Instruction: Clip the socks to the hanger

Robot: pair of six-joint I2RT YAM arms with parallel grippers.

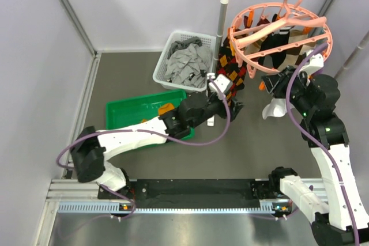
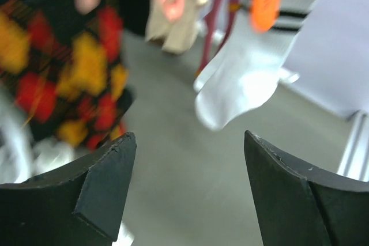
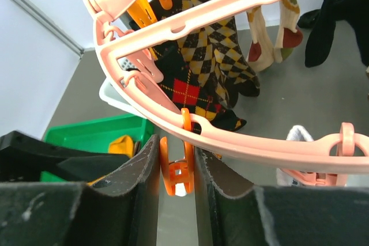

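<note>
A round pink hanger (image 1: 239, 55) hangs from the rail with several socks clipped around it. My right gripper is shut on an orange clip (image 3: 173, 172) at the hanger's rim; no sock shows in that clip. Beside the rim, my left gripper stands open, its fingers (image 2: 109, 177) empty. A black sock with red and yellow checks (image 2: 86, 82) hangs left of it, blurred. A white sock (image 2: 239, 93) hangs beyond the fingers, and also shows below the right gripper (image 1: 277, 82) in the top view.
A green tray (image 1: 118, 108) holding orange items lies at the left, partly under my left arm. Behind it stands a white basket (image 1: 164, 64) of grey cloth. The rail's upright post (image 1: 221, 24) rises close to the left gripper. Floor at the front middle is clear.
</note>
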